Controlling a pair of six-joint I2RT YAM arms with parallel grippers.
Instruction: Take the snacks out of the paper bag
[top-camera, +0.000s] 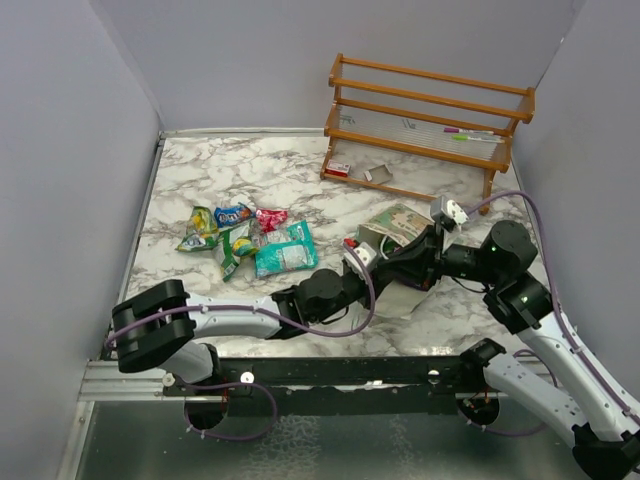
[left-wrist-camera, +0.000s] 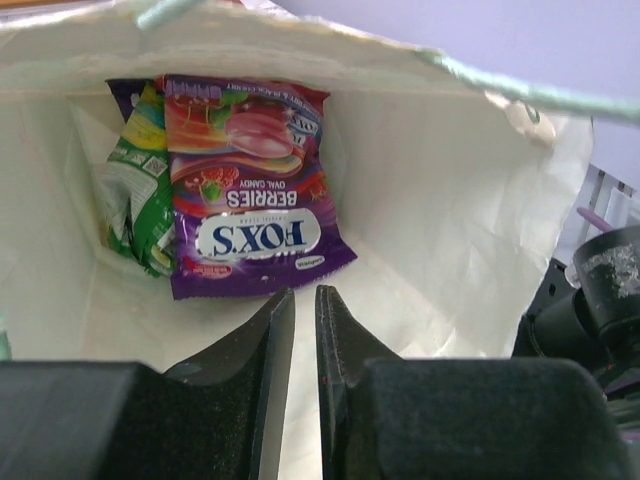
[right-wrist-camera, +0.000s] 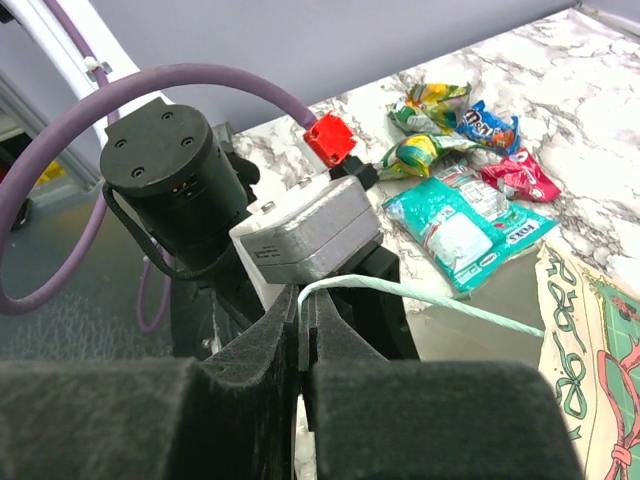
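The paper bag (top-camera: 397, 220) lies open under both arms. In the left wrist view its white interior holds a purple Fox's Berries candy pack (left-wrist-camera: 250, 180) and a green pack (left-wrist-camera: 140, 180) beside it. My left gripper is at the bag's mouth, fingers together, just in front of the packs; whether anything is between them is hidden. My right gripper is shut on the pale green cord handle (right-wrist-camera: 430, 298) of the bag, whose printed side (right-wrist-camera: 590, 370) shows at right.
Several snack packs (top-camera: 285, 250) lie on the marble table (top-camera: 180, 170) at left. A wooden rack (top-camera: 430, 150) with markers and small boxes stands at the back right. The table's front edge is below both arms.
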